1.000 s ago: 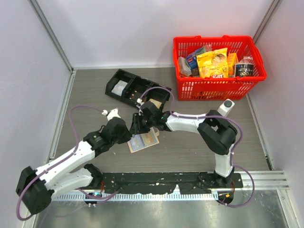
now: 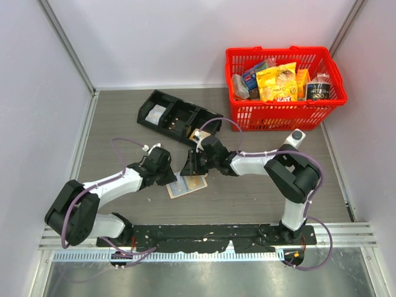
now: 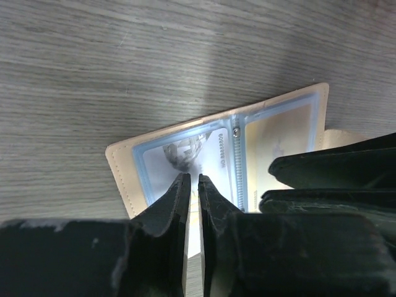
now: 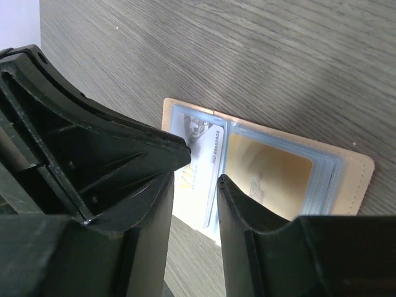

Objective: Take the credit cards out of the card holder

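An open tan card holder (image 2: 179, 193) lies on the table with cards in clear sleeves. A white card (image 3: 167, 167) shows in the left pocket and a gold card (image 4: 272, 170) in the right. My left gripper is over the white card, its fingertips close together, with a narrow gap. My right gripper hangs over the holder, fingertips somewhat apart, its outer part beside the left one's fingers. Whether either touches the cards is unclear.
A black compartment tray (image 2: 162, 130) lies behind the grippers. A red basket of packaged goods (image 2: 286, 114) stands at the back right, with a white object (image 2: 296, 137) in front. Bare table (image 2: 247, 198) surrounds the holder.
The left arm has swung up and right, its gripper staying over the holder. The right arm has moved right from a second ago.
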